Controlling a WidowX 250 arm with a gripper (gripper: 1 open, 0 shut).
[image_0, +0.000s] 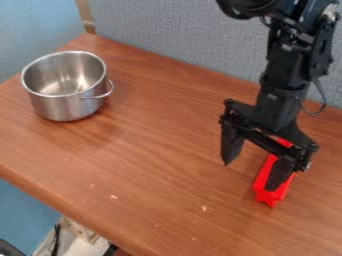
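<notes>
A red bar-shaped object (267, 195) lies on the wooden table (147, 180) at the right. My black gripper (254, 161) hangs over it with its fingers spread wide, one to the left of the red object and the other over it, partly covering it. Nothing shows held between the fingers.
A steel pot (66, 93) with a side handle stands at the back left. The middle of the table is clear. A grey padded wall runs behind, and the table's left edge drops to a blue floor.
</notes>
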